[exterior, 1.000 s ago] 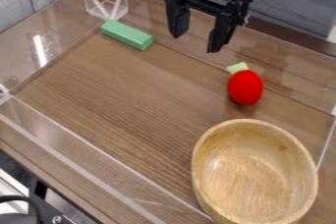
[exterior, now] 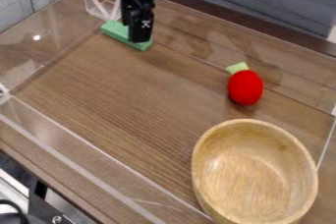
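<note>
My black gripper [exterior: 137,22] is at the upper left of the camera view, open, hanging over a green block [exterior: 120,33] that lies flat on the brown table. Whether the fingertips touch the block cannot be told. A red oval object [exterior: 245,88] lies at the right, with a small green piece [exterior: 238,68] just behind it.
A large tan bowl [exterior: 253,174] fills the lower right. A clear object [exterior: 101,5] stands at the top left near the table's edge. The middle and left of the table [exterior: 112,105] are otherwise bare.
My gripper has moved left from the back middle of the table to over the green block. The objects on the table appear in the same places.
</note>
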